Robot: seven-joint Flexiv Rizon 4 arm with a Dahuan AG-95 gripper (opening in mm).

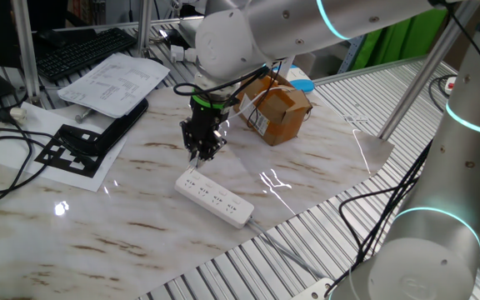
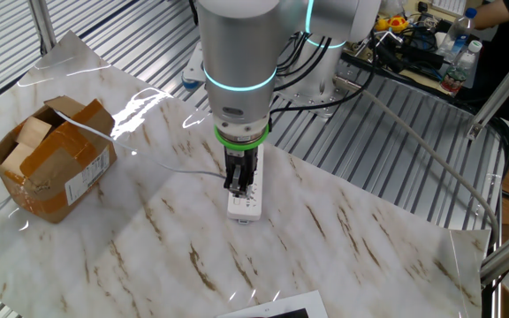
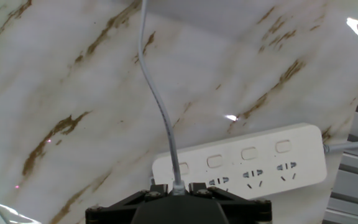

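A white power strip (image 3: pixel 241 163) with several sockets and a row of switches lies flat on the marbled table. My gripper is shut on the plug end of a thin grey cable (image 3: pixel 156 93), whose collar (image 3: pixel 178 185) shows between the fingers. Its fingers hide the plug's prongs. In exterior view 1 the gripper (image 1: pixel 194 157) points down at the far-left end of the power strip (image 1: pixel 214 198). From exterior view 2, the gripper (image 2: pixel 239 187) covers part of the strip (image 2: pixel 245 210). Whether the plug touches a socket I cannot tell.
An open cardboard box (image 2: pixel 56 159) stands on the table, with the held cable running past it. Papers (image 1: pixel 113 84) and a black-and-white marker sheet (image 1: pixel 72 150) lie at the left in exterior view 1. The marbled surface in front of the strip is clear.
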